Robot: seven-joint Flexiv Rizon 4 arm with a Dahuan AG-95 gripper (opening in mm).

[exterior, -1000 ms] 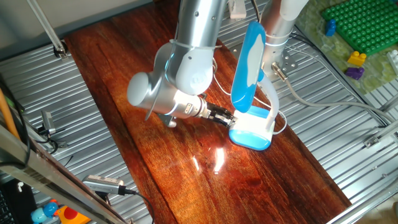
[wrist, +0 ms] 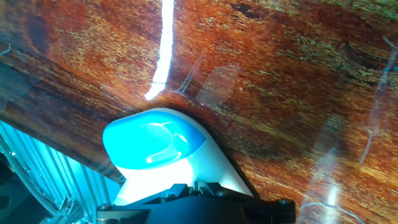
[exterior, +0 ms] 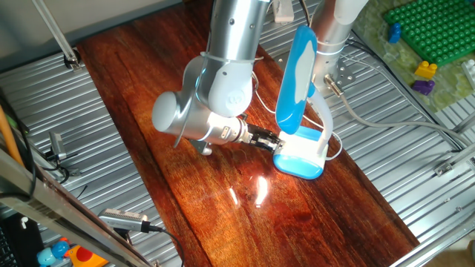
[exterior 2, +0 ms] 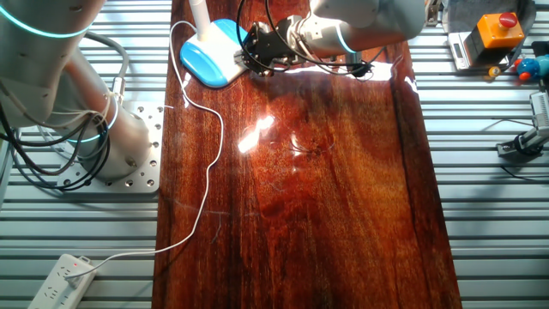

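A blue-and-white desk lamp stands on the wooden board, its blue head (exterior: pixel 295 81) raised over a rounded base (exterior: pixel 300 165). My black gripper (exterior: pixel 279 144) reaches the base from the side, with its tips at the white edge. From the second exterior view, the gripper (exterior 2: pixel 242 58) is at the right side of the lamp base (exterior 2: pixel 204 65). The wrist view has the fingertips of the gripper together in front of the base (wrist: pixel 152 142). Nothing shows between them, and whether they touch the base is hard to tell.
A white cord (exterior 2: pixel 208 180) runs from the lamp to a power strip (exterior 2: pixel 62 283). The wooden board (exterior 2: pixel 300 215) is otherwise clear. Beyond it, a small camera (exterior: pixel 125 219) stands on the slatted metal table, and a green building plate (exterior: pixel 438 30) lies past the arm's base.
The arm's upper links have shifted very slightly since a second ago. At the lamp base the fingertips stay in nearly the same place, and the lamp has not moved.
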